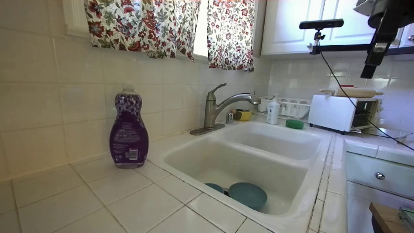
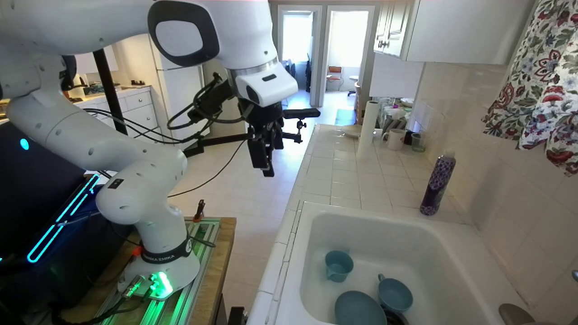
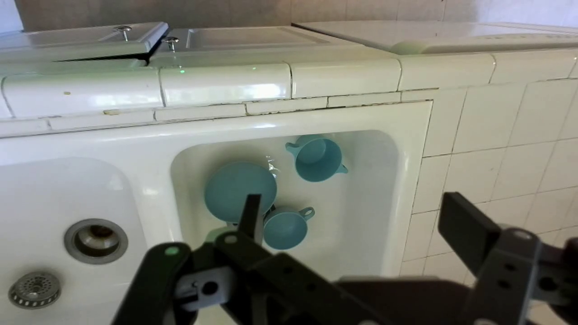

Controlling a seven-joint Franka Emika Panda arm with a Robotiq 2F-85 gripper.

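Note:
Seen from above in the wrist view, my gripper is open, its black fingers wide apart with nothing between them. It hangs in the air, well above the sink. In the near basin lie a blue two-handled cup [image 3: 318, 158], a second blue cup [image 3: 285, 229] with a handle, and a round blue bowl or plate [image 3: 238, 189]. One finger overlaps the lower edge of the round piece in that view. The second exterior view has the gripper [image 2: 265, 162] to the left of the counter, with the same cups [image 2: 339, 265] below and to its right.
A purple soap bottle [image 1: 128, 132] stands upright on the counter beside the wall. The faucet [image 1: 211, 108] reaches over the sink. Behind it are a green scrubber [image 1: 294, 124], a white pump bottle [image 1: 273, 112] and a toaster oven [image 1: 332, 112]. The counter by the soap is mostly clear.

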